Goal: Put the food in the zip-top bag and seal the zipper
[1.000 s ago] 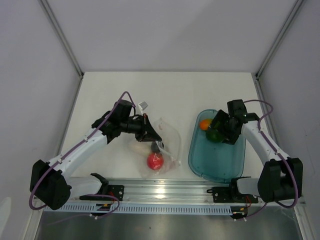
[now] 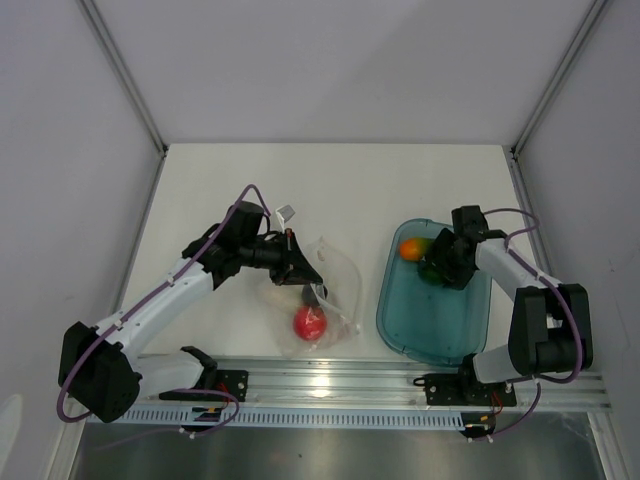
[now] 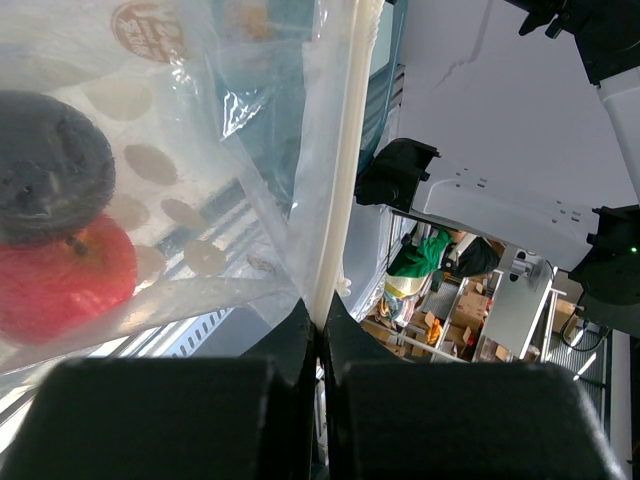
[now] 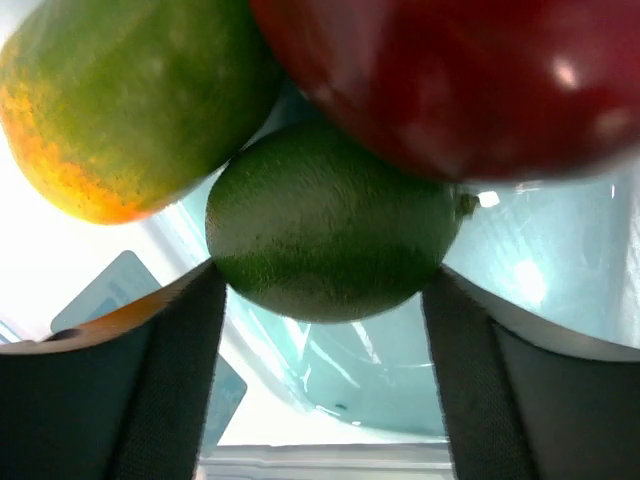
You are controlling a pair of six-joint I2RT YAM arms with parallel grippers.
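In the top view a clear zip bag (image 2: 340, 290) holds a red fruit (image 2: 309, 323) and a dark round item (image 3: 45, 160). My left gripper (image 2: 308, 278) is shut on the bag's zipper edge (image 3: 333, 200). My right gripper (image 2: 443, 270) is down in the teal tray (image 2: 420, 325). In the right wrist view its fingertips (image 4: 323, 280) sit either side of a dark green fruit (image 4: 330, 220), an avocado or lime, touching or nearly touching it. A green-orange mango (image 4: 130, 100) and a dark red fruit (image 4: 450, 70) lie beside it.
The tray stands right of the bag, its front half bare. The white table (image 2: 280, 175) is clear at the back. Walls bound the table at the back and sides.
My right arm has shifted slightly, its elbow moving left and up in the top view, with the gripper staying low over the fruit. The left arm is nearly still.
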